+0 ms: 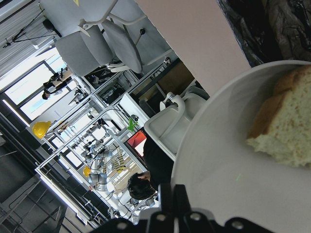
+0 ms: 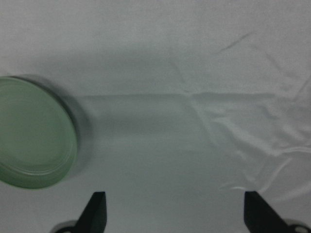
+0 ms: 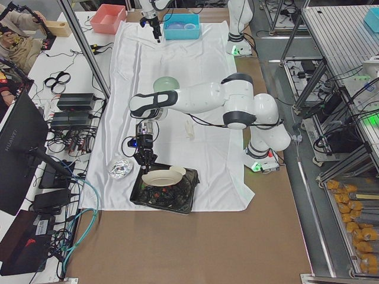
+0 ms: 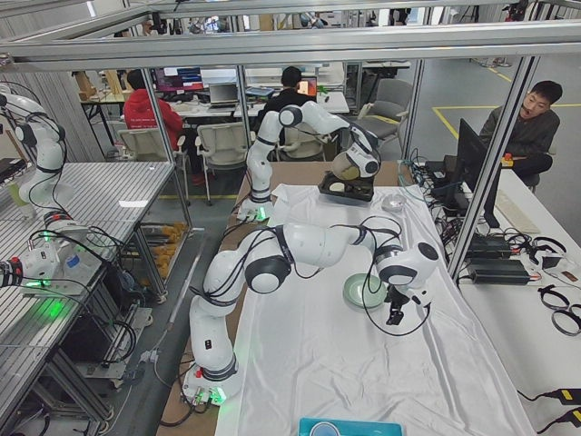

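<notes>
My left gripper is shut on the rim of a pale plate, held over a black lined tray with dark scraps in it. A piece of bread lies on the plate in the left wrist view. A small cream object shows by the plate in the camera left view. My right gripper is open and empty above the white cloth, beside a green plate.
A foil dish lies left of the tray. A blue bin stands at the far end of the cloth in the camera left view. Monitors, cables and electronics crowd the side table. Much of the cloth is clear.
</notes>
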